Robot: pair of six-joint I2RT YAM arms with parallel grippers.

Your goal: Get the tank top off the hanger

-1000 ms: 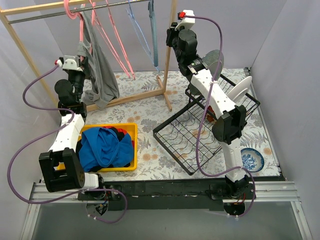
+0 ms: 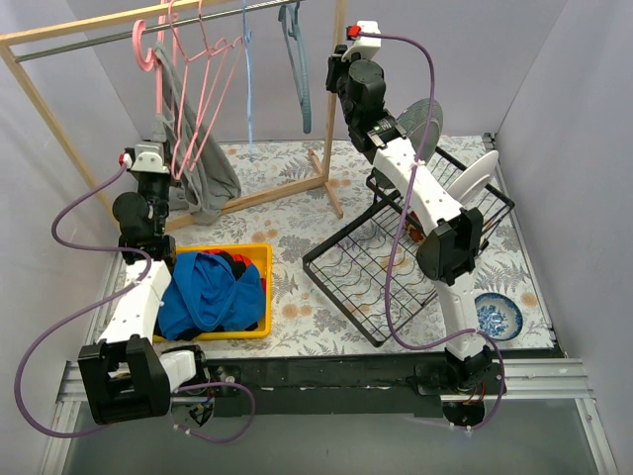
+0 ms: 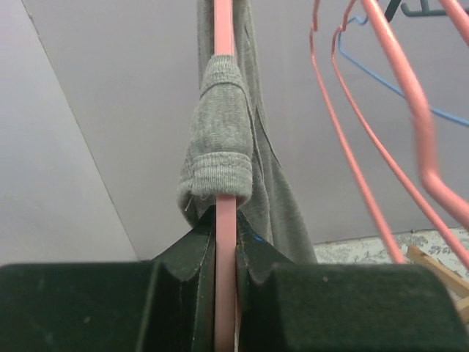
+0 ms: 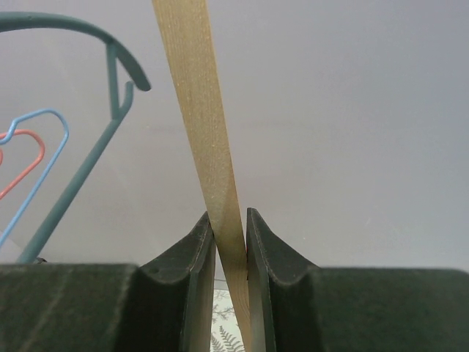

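The grey tank top [image 2: 203,183] hangs from a pink hanger [image 3: 226,286] on the rack at upper left. In the left wrist view its bunched fabric [image 3: 220,132] wraps round the upright pink bar, just above the fingers. My left gripper is shut on that pink bar, with more grey cloth behind. My right gripper is shut on the wooden upright [image 4: 198,103] at the rack's right end, seen at upper centre of the top view.
Other pink, blue and teal hangers [image 2: 297,69] hang along the metal rail. A yellow bin [image 2: 260,322] with blue cloth sits in front of the rack. A black dish rack [image 2: 336,292] with plates and a blue-patterned bowl [image 2: 499,315] stand at the right.
My left arm has moved toward the front with the pink hanger, and the tank top has shifted slightly. The other hangers have swung. The right arm is still.
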